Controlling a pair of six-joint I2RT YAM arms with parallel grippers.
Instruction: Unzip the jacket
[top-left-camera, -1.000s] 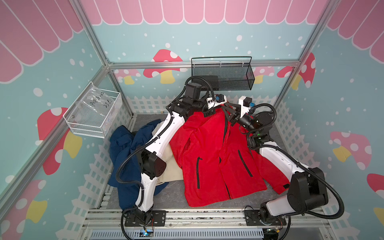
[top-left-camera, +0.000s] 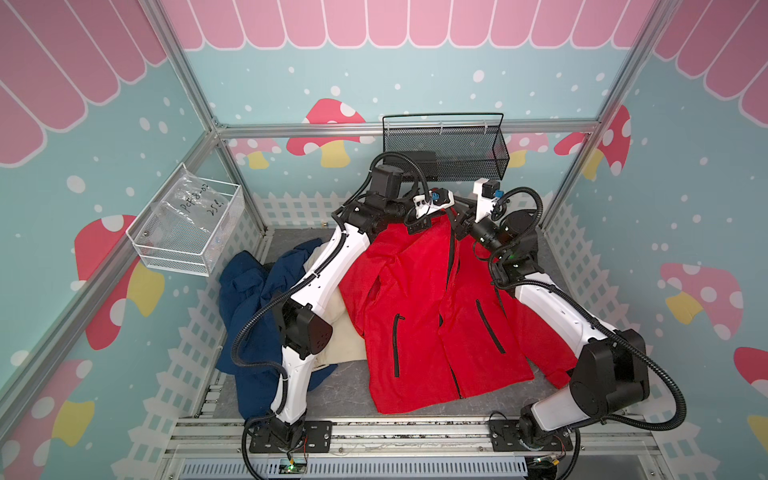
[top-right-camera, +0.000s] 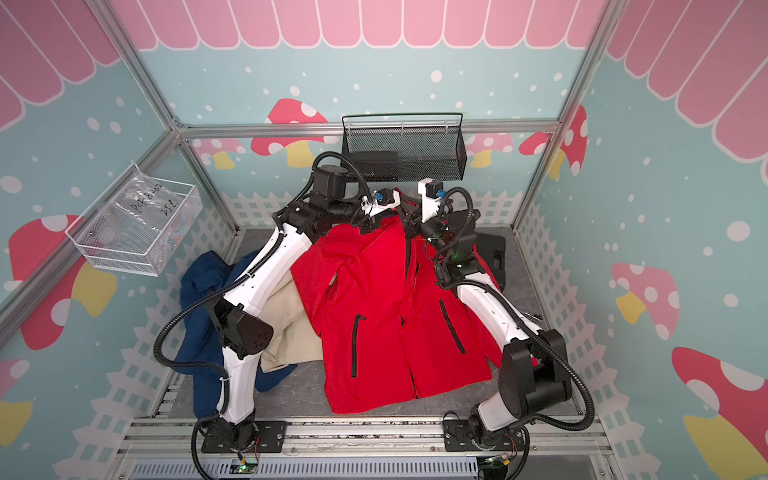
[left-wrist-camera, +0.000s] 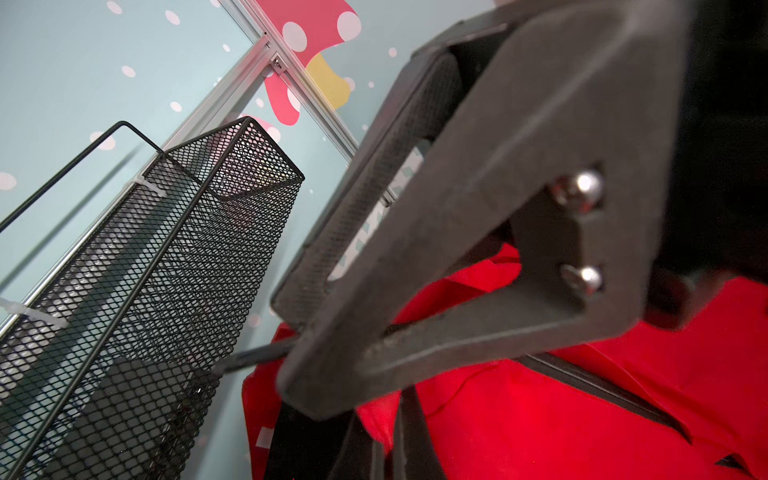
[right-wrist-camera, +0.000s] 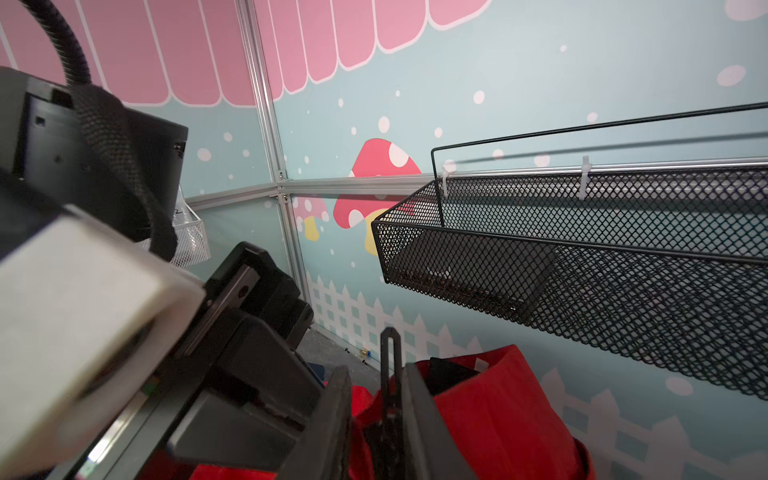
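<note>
A red jacket (top-left-camera: 416, 296) lies spread front up, hem towards me and collar at the back. Its front zip (top-left-camera: 452, 260) runs dark down the middle. Over the collar both grippers meet. In the right wrist view the slim black zip pull (right-wrist-camera: 385, 356) stands upright between the parted fingers of my right gripper, with a gap showing beside it. The pull's end (left-wrist-camera: 256, 356) also pokes out past those fingers in the left wrist view. My left gripper is shut at the collar; whether cloth is pinched in it is hard to make out.
A black mesh basket (top-left-camera: 472, 156) hangs on the back wall close behind the grippers. Blue cloth (top-left-camera: 248, 320) and beige cloth (top-left-camera: 344, 336) lie left of the jacket. On the left wall is a white wire basket (top-left-camera: 172, 260).
My right gripper and its arm have shifted slightly left and back, closer to the left gripper at the collar. The left arm and the jacket body look unchanged.
</note>
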